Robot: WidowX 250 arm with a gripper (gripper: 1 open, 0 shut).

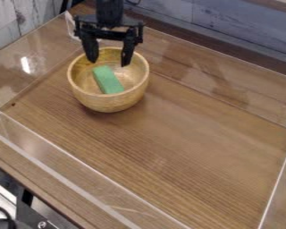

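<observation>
A yellow-tan bowl (131, 98) sits on the wooden tabletop at the upper left, with a green oblong object (107, 79) lying inside it, left of centre. My black gripper (108, 57) reaches in from the top over the bowl's back part, its two fingers pointing down on either side above the green object. The fingers stand apart, and the gripper is open with nothing visible between them.
The wooden surface (181, 152) is clear to the right and front. Pale wooden walls edge the back. Something light and translucent is at the back left, behind the gripper. A dark cable lies at the lower-left corner.
</observation>
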